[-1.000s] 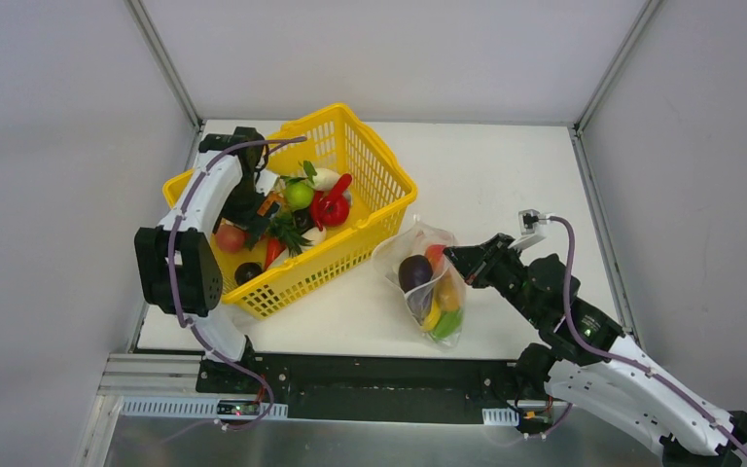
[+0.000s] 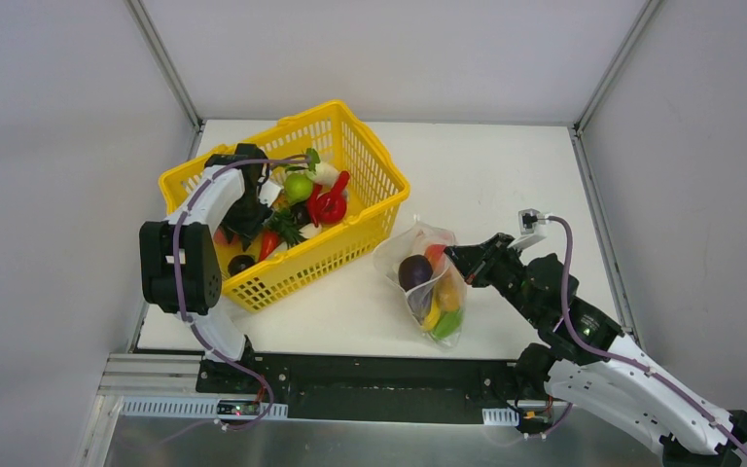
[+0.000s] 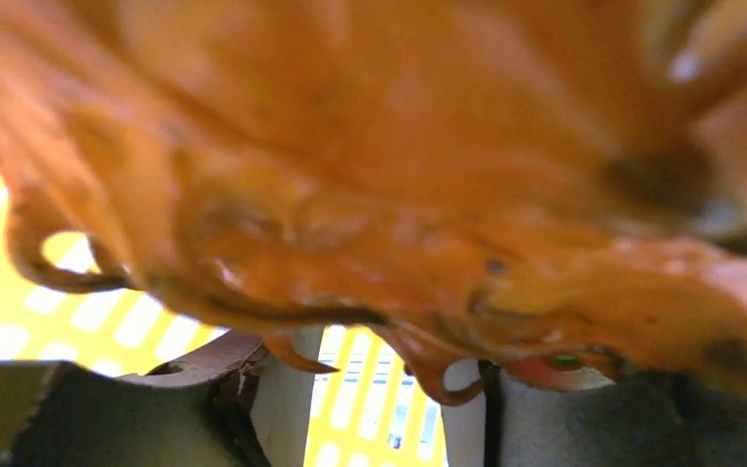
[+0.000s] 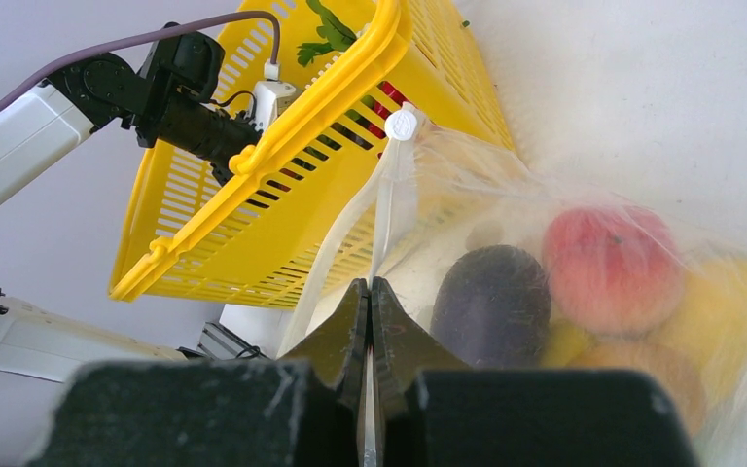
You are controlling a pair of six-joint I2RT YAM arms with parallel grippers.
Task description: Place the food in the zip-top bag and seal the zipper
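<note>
The clear zip top bag [image 2: 450, 236] lies on the table. A dark oval fruit [image 4: 491, 306], a red round one [image 4: 613, 269] and yellow and green pieces show through its plastic. My right gripper is shut on the rim at the bag's mouth, where a white slider [image 4: 401, 124] sits at the far end. Inside the yellow basket [image 2: 381, 185], my left gripper has its fingers apart at their bases. A crinkled orange-brown food piece [image 3: 399, 175] fills the left wrist view and hides the fingertips, so a hold cannot be confirmed.
More food lies in the basket, including a red pepper [image 2: 330, 207], a green lime [image 2: 298, 186] and a spiky green top [image 2: 285, 226]. The table [image 2: 506, 185] is bare at the back right, and the bag stands close to the basket's right side.
My left gripper has moved lower and toward the front inside the basket, covering part of a round orange-red food. The basket has slid slightly left. The right arm and bag look nearly unchanged.
</note>
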